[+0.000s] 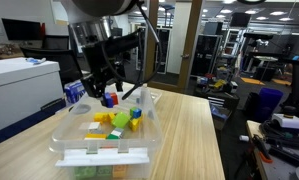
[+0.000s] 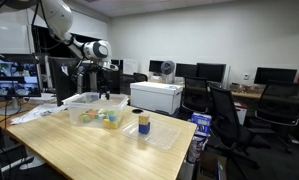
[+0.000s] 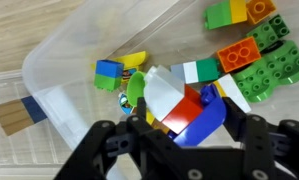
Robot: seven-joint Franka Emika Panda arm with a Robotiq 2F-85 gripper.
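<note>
My gripper points down into a clear plastic bin (image 1: pixel 77 133). Between its fingertips, in the wrist view, is a tilted group of bricks: a white brick (image 3: pixel 164 92), a red one (image 3: pixel 186 110) and a blue one (image 3: pixel 203 122). The same red and blue pieces show under the gripper (image 1: pixel 111 92) in exterior view 1, above the bin's loose bricks. Whether the fingers still press on the group cannot be made out. In exterior view 2 the arm and gripper are small, over the far side of the bin (image 2: pixel 89 117).
Loose bricks lie in the bin: green (image 3: pixel 259 77), orange (image 3: pixel 239 54), yellow (image 3: pixel 134 61) and several others. A blue-and-tan block (image 2: pixel 144 122) stands on a clear lid-like tray (image 2: pixel 161 137). Bare table (image 1: pixel 194 140) lies right of the bin.
</note>
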